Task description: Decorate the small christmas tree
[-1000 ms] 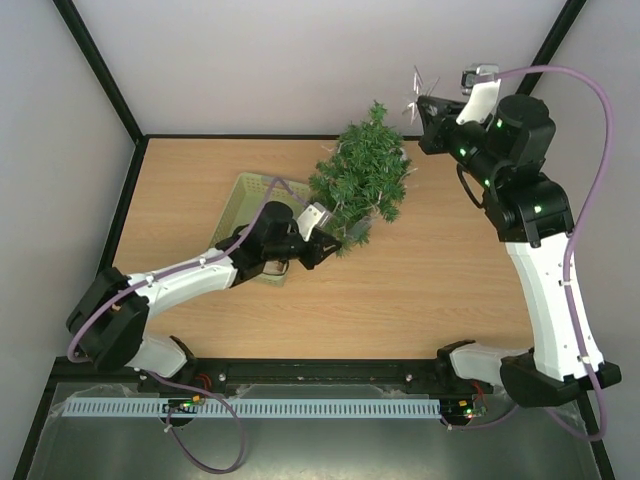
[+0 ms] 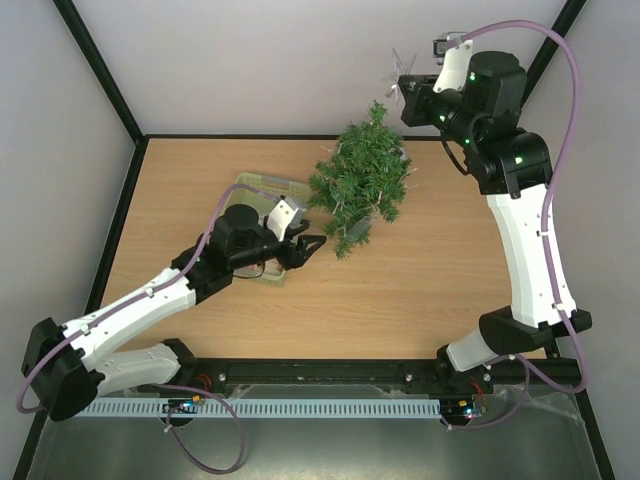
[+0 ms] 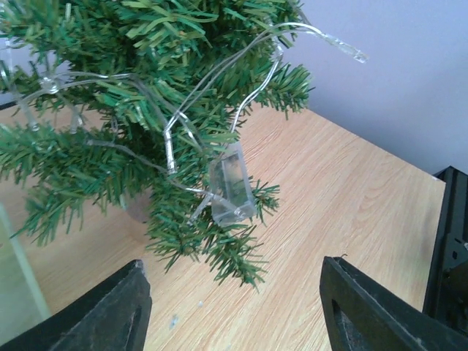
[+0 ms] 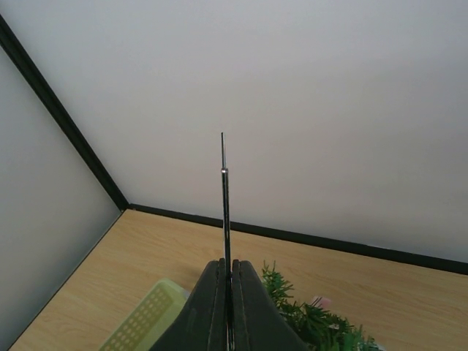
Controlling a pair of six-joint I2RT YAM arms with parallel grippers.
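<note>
The small Christmas tree [image 2: 355, 180] stands at the back centre, with a light string of clear wires and a clear plastic piece [image 3: 232, 184] among its branches in the left wrist view. My left gripper [image 2: 305, 245] is open just left of the tree's lower branches, nothing between its fingers. My right gripper [image 2: 402, 88] is raised high at the back right, above and beside the treetop, shut on a flat clear star; in the top view the star shows at its tip.
A pale green basket [image 2: 270, 275] sits left of the tree, partly hidden by my left arm. The table [image 2: 440, 280] is clear at right and front. Walls with dark frame rails bound the table.
My left arm has drawn back slightly leftward from the tree. My right arm has moved toward the back and leftward with the star at its tip.
</note>
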